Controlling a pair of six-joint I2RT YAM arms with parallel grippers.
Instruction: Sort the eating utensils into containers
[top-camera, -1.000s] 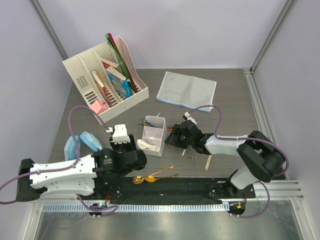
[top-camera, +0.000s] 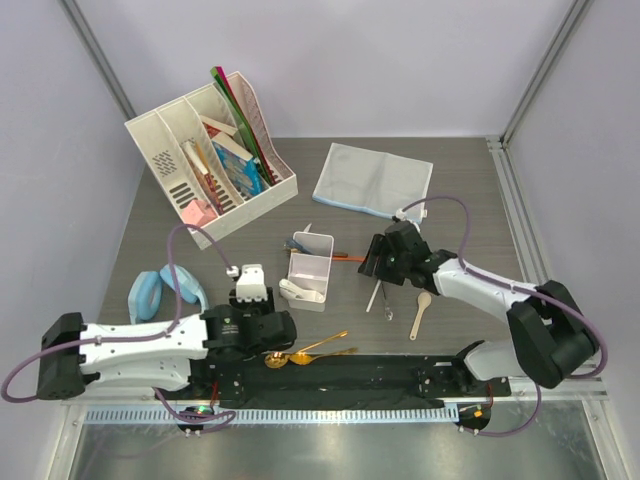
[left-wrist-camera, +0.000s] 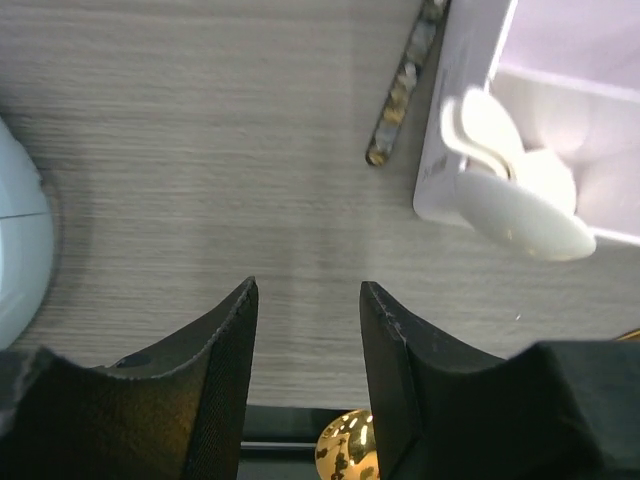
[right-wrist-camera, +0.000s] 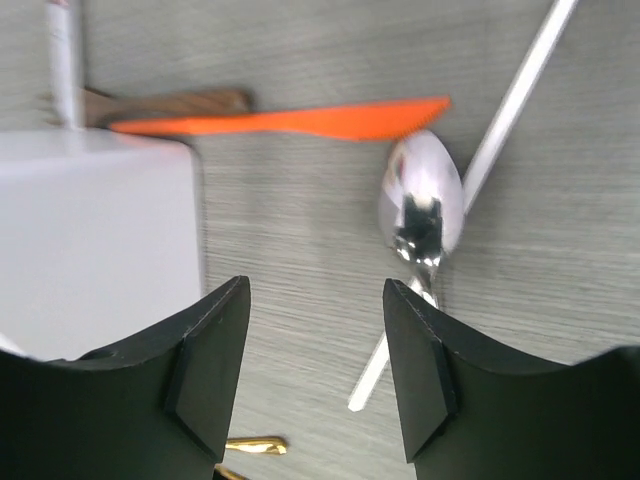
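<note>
A small white container (top-camera: 310, 265) with compartments sits mid-table, white spoons (left-wrist-camera: 520, 215) in its near part. My left gripper is open over bare table left of it. My right gripper is open above a metal spoon (right-wrist-camera: 420, 210), a white stick (right-wrist-camera: 515, 90) and an orange knife (right-wrist-camera: 350, 120). A wooden spoon (top-camera: 420, 310) lies at the right; gold utensils (top-camera: 318, 358) lie at the front edge.
A large white organiser (top-camera: 170, 150) with boxes stands at back left. A pale mat (top-camera: 372, 178) lies at the back. Blue curved objects (top-camera: 145, 295) lie at left.
My right gripper has moved rightward, away from the small container, over the metal spoon. My left arm has shifted slightly.
</note>
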